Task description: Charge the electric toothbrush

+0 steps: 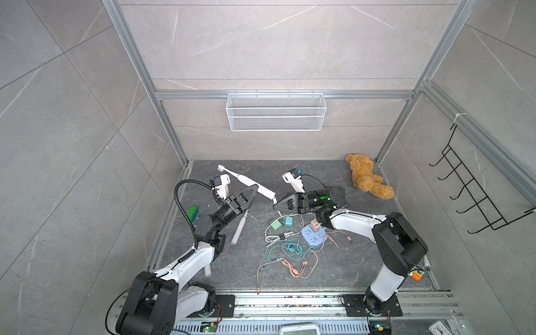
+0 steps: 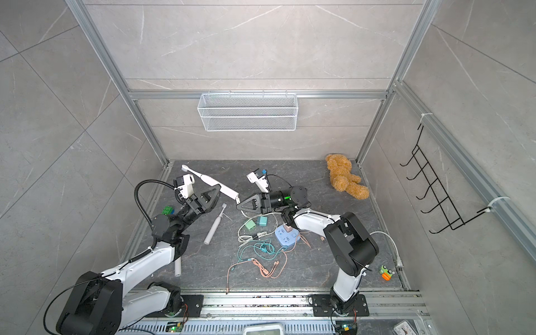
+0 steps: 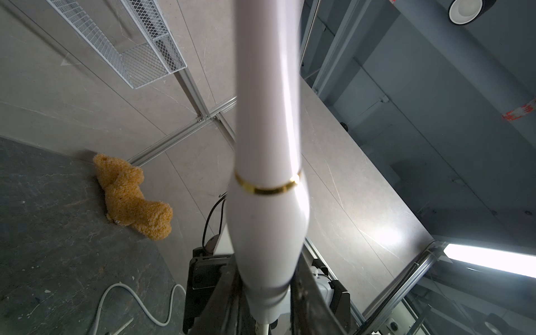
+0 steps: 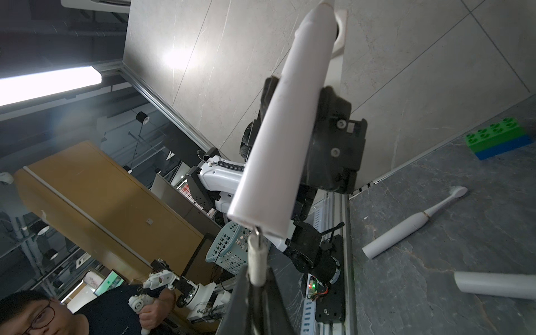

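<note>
A white electric toothbrush [image 1: 241, 177] is held up off the table, its head toward the back left and its base toward the right arm. My left gripper [image 1: 255, 188] is shut on the handle; in the left wrist view the brush [image 3: 268, 223] stands between the fingers. My right gripper is shut on the plug end of a white charging cable [image 4: 257, 262]. In the right wrist view, the plug's metal tip meets the base of the toothbrush [image 4: 279, 139]; how deep it sits cannot be told.
A second toothbrush [image 4: 407, 226] and a white cylinder [image 4: 491, 283] lie on the table. Near the middle are a blue power strip [image 1: 313, 236], tangled cables [image 1: 290, 248] and small adapters [image 1: 276, 224]. A teddy bear [image 1: 367, 176] lies at the back right.
</note>
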